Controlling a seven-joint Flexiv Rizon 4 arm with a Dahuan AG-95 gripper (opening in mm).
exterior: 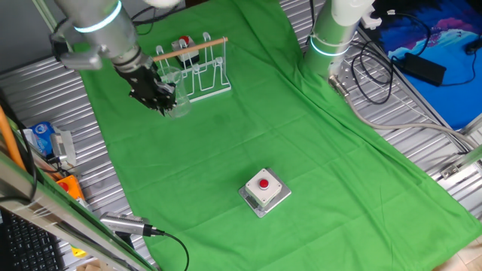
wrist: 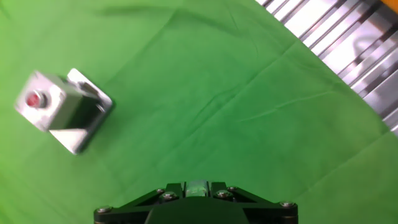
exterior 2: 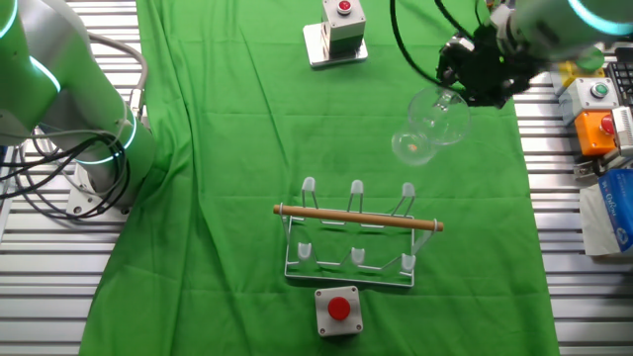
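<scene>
My gripper [exterior: 166, 103] is over the cloth by the rack's left end in exterior view 1, shut on a clear drinking glass [exterior: 180, 108]. In exterior view 2 the transparent glass [exterior 2: 441, 117] hangs beside the dark gripper [exterior 2: 457, 81], above bare cloth; its faint outline makes the exact grip hard to see. A small clear piece shows between the fingertips of the gripper in the wrist view, while most of the glass is hidden there. The white wire rack [exterior 2: 351, 281] has a wooden bar [exterior 2: 358, 216] and several hooks, with no glass visible on it.
A red-button box [exterior: 263, 187] on a metal plate stands mid-cloth. Another red-button box [exterior 2: 338, 311] sits close beside the rack. My own arm's base [exterior: 327, 53] is at the cloth's far edge. Much of the green cloth [exterior: 181, 165] is clear.
</scene>
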